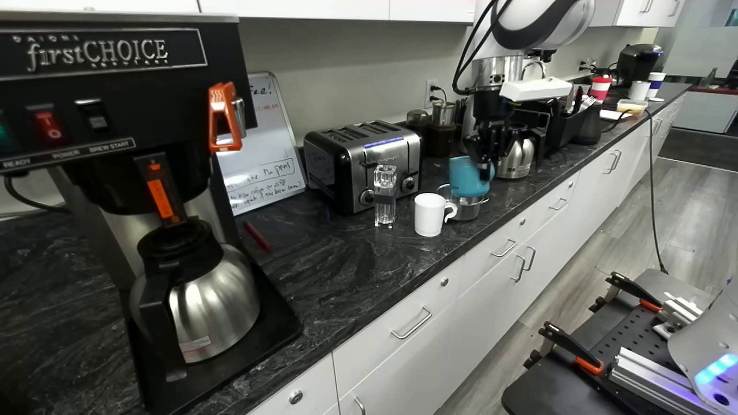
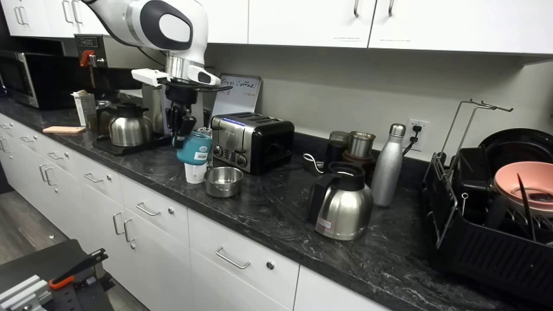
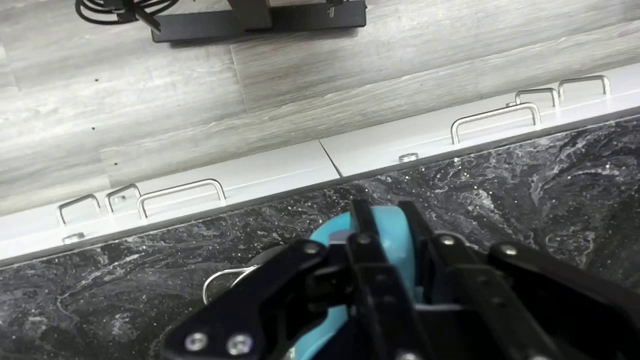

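My gripper (image 1: 482,153) is shut on a teal mug (image 1: 467,177), with its fingers (image 3: 364,219) pinching the mug's side in the wrist view. The mug (image 2: 195,148) hangs tilted above the counter. In exterior view 1 it overlaps a small steel pot (image 1: 464,210), whose wire handle (image 3: 223,275) also shows in the wrist view. A white mug (image 1: 428,215) stands upright beside the pot. Dark fingers cover much of the teal mug in the wrist view, and its inside is hidden there.
A toaster (image 1: 364,165) and a clear grinder-like container (image 1: 384,197) stand close by. Along the counter are a steel carafe (image 2: 344,207), a silver bottle (image 2: 388,168) and a black dish rack (image 2: 482,269). Bare counter (image 2: 274,207) lies between pot and carafe.
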